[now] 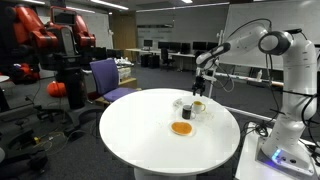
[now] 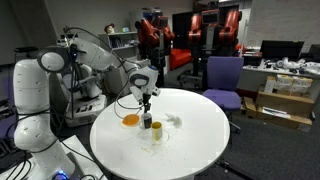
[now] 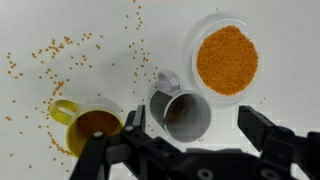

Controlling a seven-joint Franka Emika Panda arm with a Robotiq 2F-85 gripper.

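My gripper is open, its two dark fingers [image 3: 262,135] spread wide with nothing held between them. Under it, in the wrist view, a grey mug [image 3: 186,117] appears in the gap, its handle pointing up and left. To the left stands a yellow mug [image 3: 88,120] with some orange-brown contents. A white plate [image 3: 243,98] bearing a round heap of orange grains [image 3: 226,60] is at upper right. From outside, the dark mug [image 2: 147,119], yellow mug [image 2: 157,131] and orange heap [image 2: 131,120] sit close together, with the gripper [image 2: 146,104] above them.
Loose orange grains [image 3: 68,41] are scattered over the table left of the plate. A small whitish object [image 2: 173,120] lies near the mugs. Much of the round white table [image 1: 145,140] is bare. A purple chair [image 2: 224,77] stands beyond its edge.
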